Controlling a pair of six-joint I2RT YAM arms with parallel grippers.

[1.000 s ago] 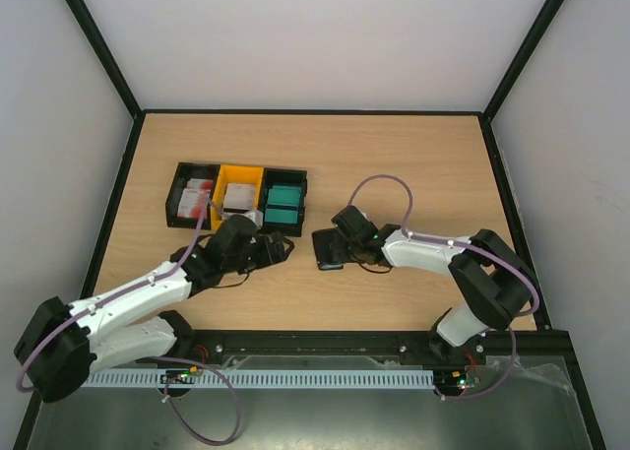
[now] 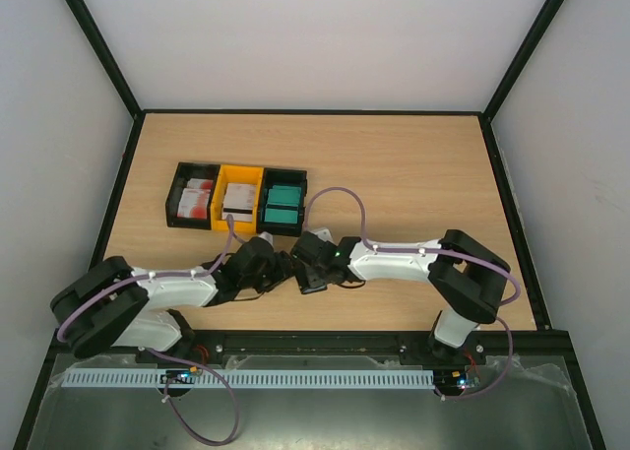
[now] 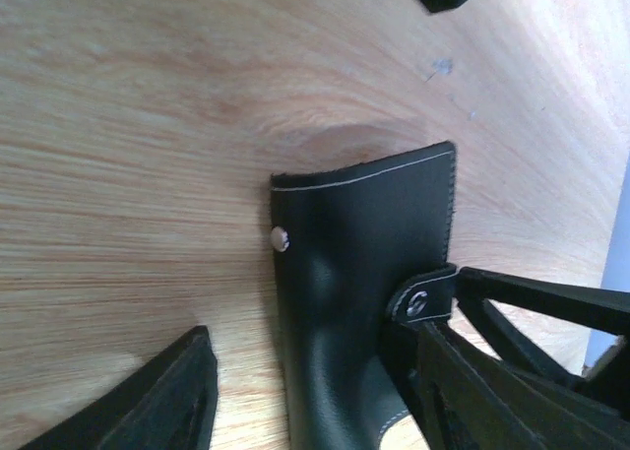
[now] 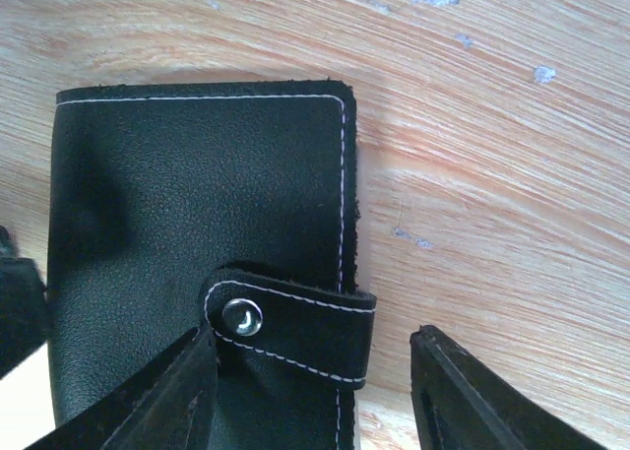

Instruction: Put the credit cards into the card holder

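Note:
The black leather card holder, with white stitching and a snap strap, lies closed on the table; it shows in the left wrist view (image 3: pixel 345 224) and right wrist view (image 4: pixel 197 174). From above, both grippers cover most of it. My left gripper is open at its left side, the holder's near part showing between the fingers. Open too is my right gripper, with the strap edge between its fingertips. Credit cards stand in three trays: red-and-white cards (image 2: pixel 195 202), whitish cards (image 2: pixel 239 196) and green cards (image 2: pixel 283 196).
Behind the grippers stand a black tray (image 2: pixel 170 199), a yellow tray (image 2: pixel 258 174) and another black tray (image 2: pixel 303 179) in a row. The two grippers are almost touching over the holder. The table (image 2: pixel 413 174) is clear at the back and right.
The holder has slid left and toward the front, along with my right gripper. My left gripper has shifted slightly and now meets the holder's left side. The trays have not moved.

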